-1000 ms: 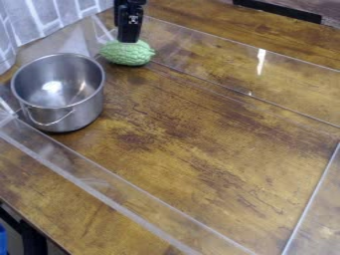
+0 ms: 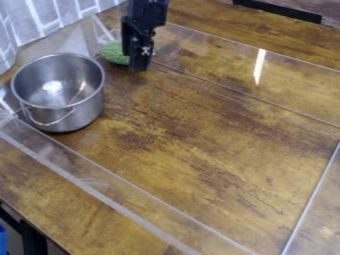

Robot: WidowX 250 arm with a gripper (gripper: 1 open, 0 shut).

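Note:
A black gripper reaches down from the top of the view over a green bumpy object, partly hiding it. Whether its fingers are open or closed on the object is unclear at this size. A steel pot with a wire handle sits on the wooden table at the left, in front of the green object.
The wooden table is bare through the middle and right. Clear plastic edges run along its sides. A grey-white cloth or backdrop stands at the back left.
The gripper has come down from above the green object to its level, now covering part of it. The pot has not moved.

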